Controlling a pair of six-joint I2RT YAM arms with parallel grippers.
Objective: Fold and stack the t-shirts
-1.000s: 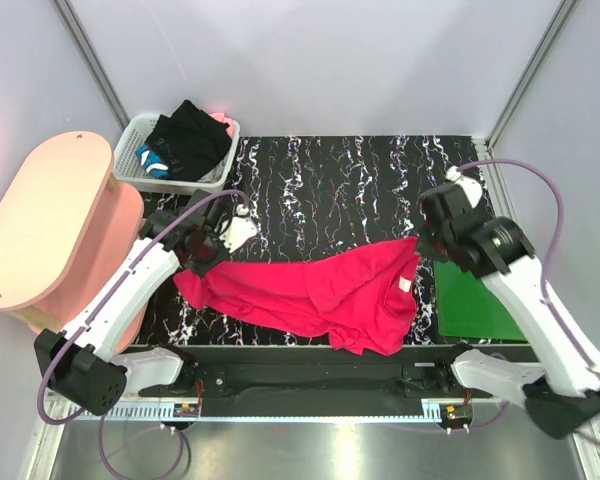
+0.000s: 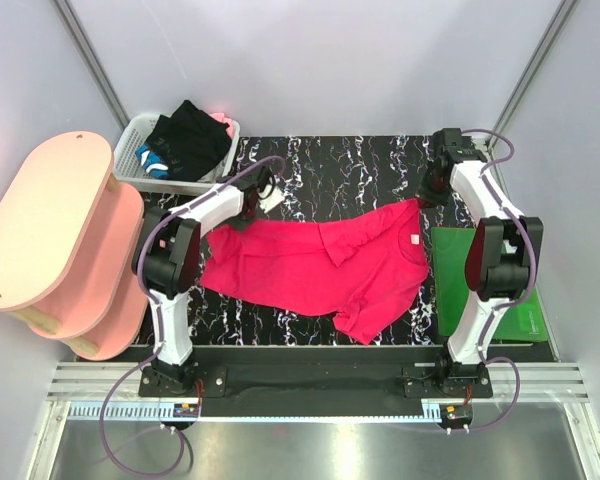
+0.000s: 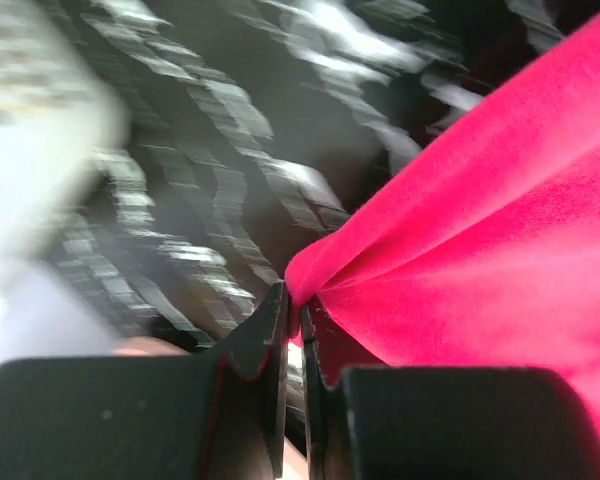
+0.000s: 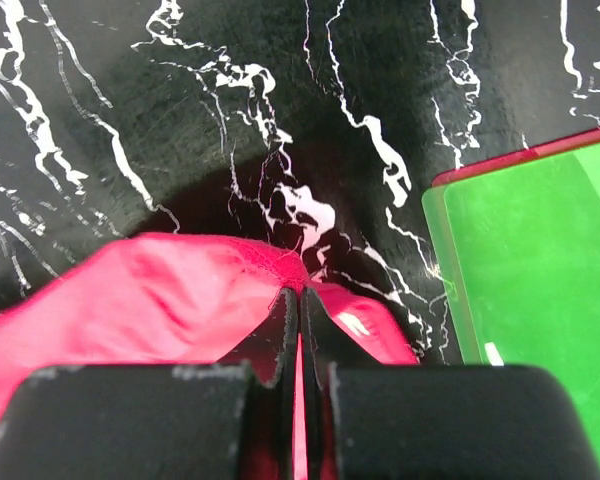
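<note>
A red t-shirt (image 2: 310, 270) is spread across the black marble table, its upper edge stretched between my grippers, collar label toward the right. My left gripper (image 2: 250, 205) is shut on the shirt's upper left; in the left wrist view its fingertips (image 3: 276, 305) pinch a bunched fold. My right gripper (image 2: 430, 195) is shut on the upper right corner, seen in the right wrist view with the cloth (image 4: 180, 300) gathered at its tips.
A white basket (image 2: 133, 150) at the back left holds black, blue and pink clothes. A pink tiered stand (image 2: 60, 220) fills the left side. A green board (image 2: 485, 310) lies on the right. Bare table shows at the back centre.
Both grippers have moved toward the back, drawing the red shirt away from the front edge and spreading its lower part out flatter. The left one has also moved right.
</note>
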